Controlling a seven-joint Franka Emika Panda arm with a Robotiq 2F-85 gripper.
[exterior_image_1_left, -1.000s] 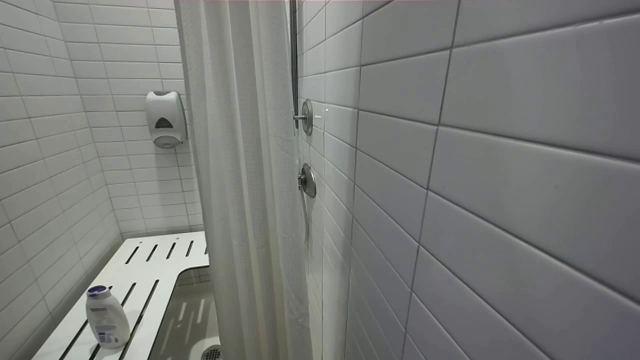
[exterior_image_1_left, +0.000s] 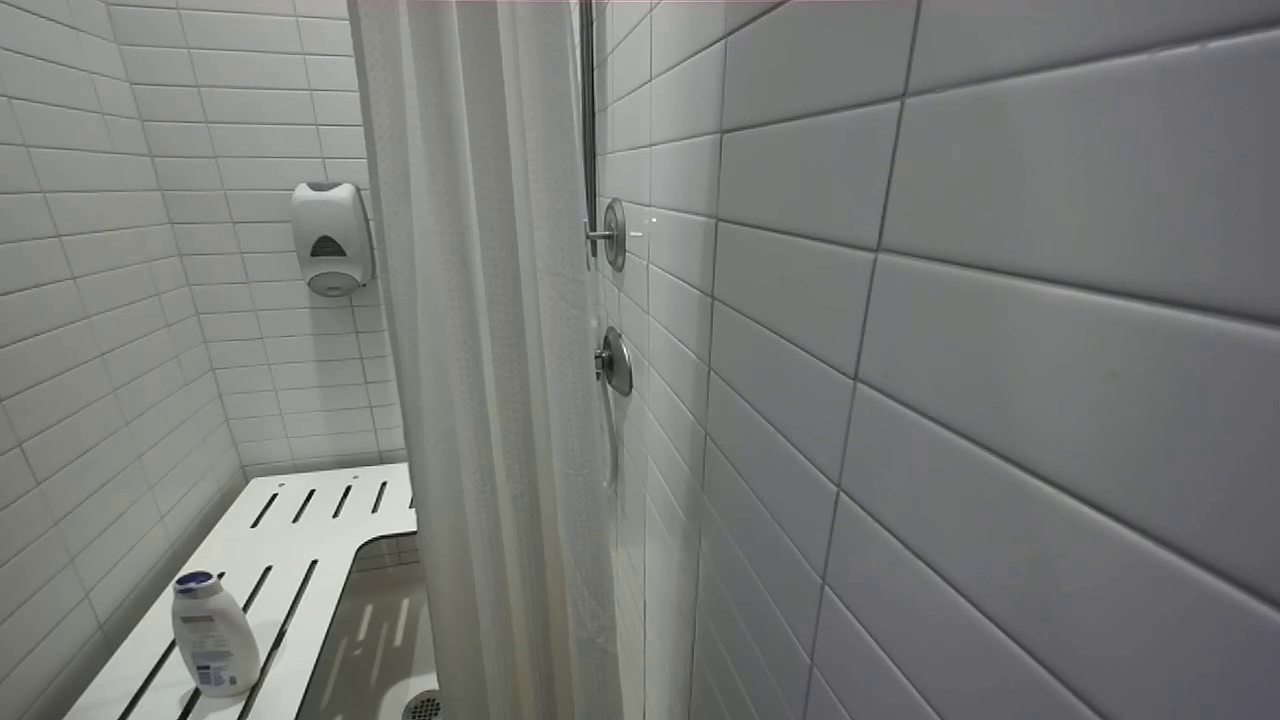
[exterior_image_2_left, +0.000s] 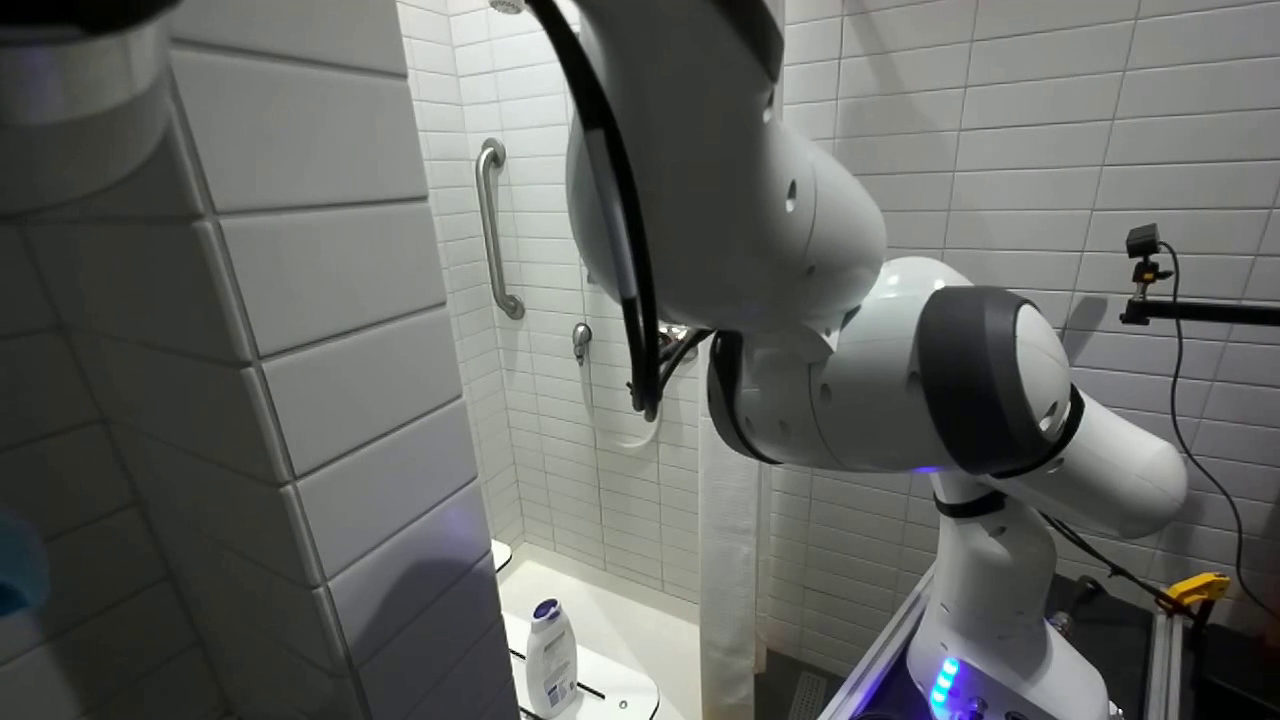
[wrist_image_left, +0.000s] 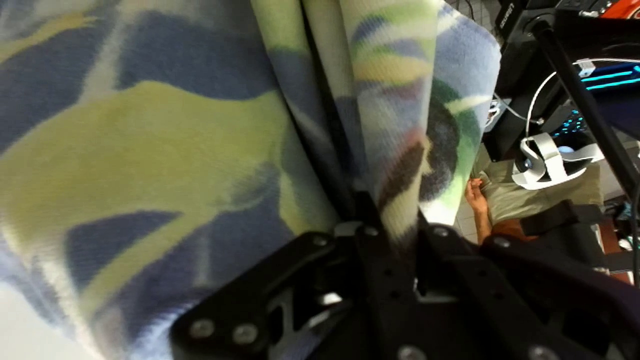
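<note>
In the wrist view my gripper is shut on a patterned cloth (wrist_image_left: 144, 156) in blue, yellow-green and white. The cloth bunches into folds where it enters the fingers and spreads wide to the left of them. Neither exterior view shows the gripper or the cloth; the second one shows only the arm (exterior_image_2_left: 828, 396). A white bottle (exterior_image_1_left: 216, 642) with a dark blue cap stands upright on the slatted white shower bench (exterior_image_1_left: 282, 534), well apart from anything I hold.
A pale curtain (exterior_image_1_left: 492, 360) hangs beside the tiled wall (exterior_image_1_left: 1020, 312). In the second exterior view a tiled corner (exterior_image_2_left: 348, 324) juts out left of the arm, and a grab bar (exterior_image_2_left: 486, 228) is behind. A person's hand (wrist_image_left: 475, 195) shows at the right in the wrist view.
</note>
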